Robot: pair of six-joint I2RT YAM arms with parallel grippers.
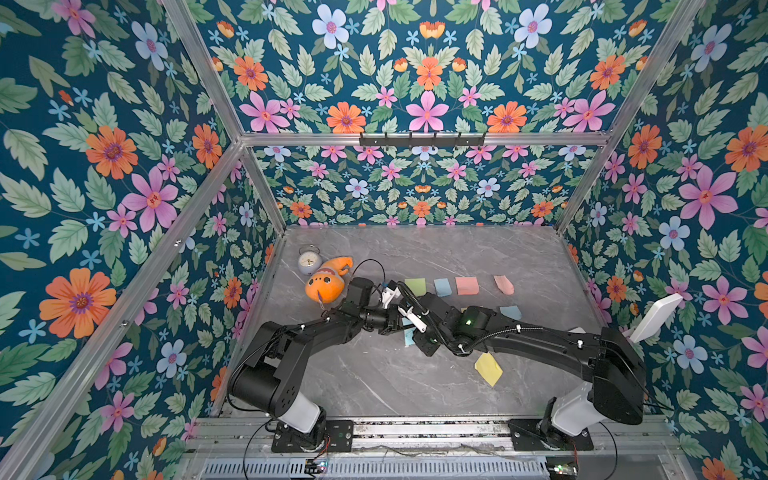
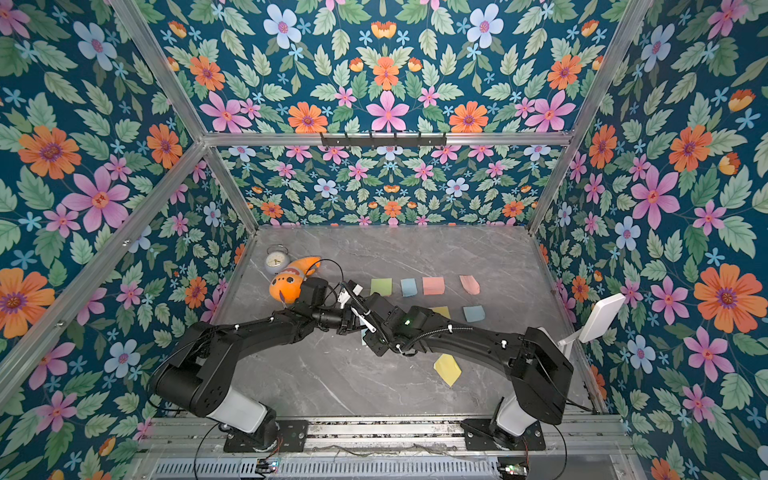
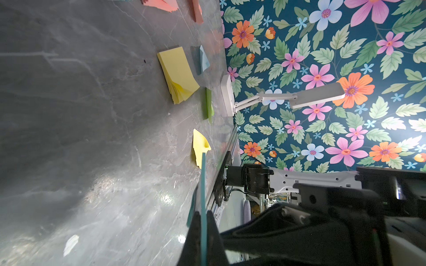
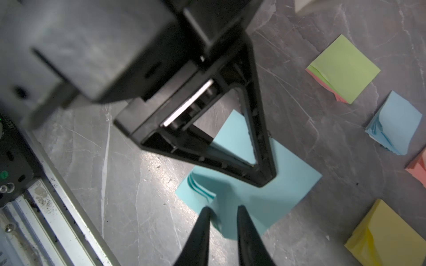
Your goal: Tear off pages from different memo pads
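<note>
A teal memo pad [image 4: 284, 186] is held up in my left gripper in the right wrist view, several lifted layers along its lower-left side. In the left wrist view my left gripper is shut, a thin teal sheet edge standing between its fingers. My right gripper is part open over the pad's lower corner, its blurred fingertips beside the lifted paper. Nearby lie a green pad [image 4: 343, 68], a blue pad [image 4: 397, 122], a pink pad [image 2: 433, 285] and a yellow pad [image 3: 177, 75].
An orange plush toy [image 1: 324, 284] and an alarm clock [image 1: 309, 260] sit at the back left. A loose yellow sheet [image 2: 447, 369] lies toward the front, a white lamp [image 2: 601, 316] stands at the right. The back middle of the table holds a row of memo pads.
</note>
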